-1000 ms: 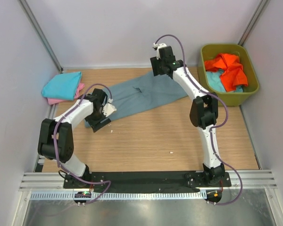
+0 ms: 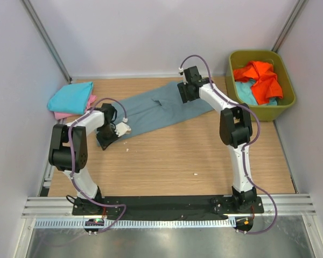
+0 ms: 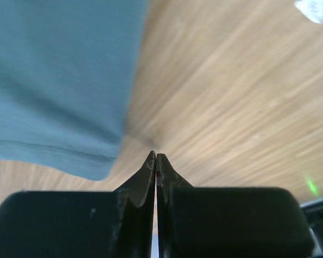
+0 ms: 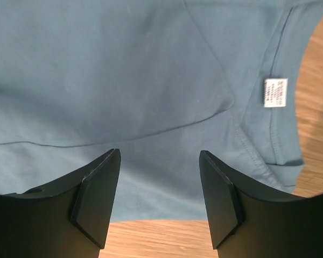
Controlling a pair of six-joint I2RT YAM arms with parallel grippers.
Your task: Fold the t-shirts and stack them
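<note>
A blue-grey t-shirt (image 2: 151, 113) lies spread in a long diagonal strip across the back of the table. My left gripper is shut with nothing between its fingers, and the shirt's near-left corner (image 3: 97, 161) lies flat just beside the tips. In the top view that arm covers the shirt's left end. Over the right part of the shirt, my right gripper stands open, its fingers (image 4: 105, 172) wide apart above the cloth. A white label (image 4: 275, 93) shows along the shirt's side seam there.
At the back left, a folded bright blue cloth (image 2: 70, 98) rests on a pink one (image 2: 90, 102). A green bin (image 2: 290, 91) with orange and teal cloths stands at the back right. The front of the table (image 2: 167, 169) is clear.
The left gripper has shut; the shirt's corner lies outside its fingers. The right gripper has come lower and nearer over the shirt, still open.
</note>
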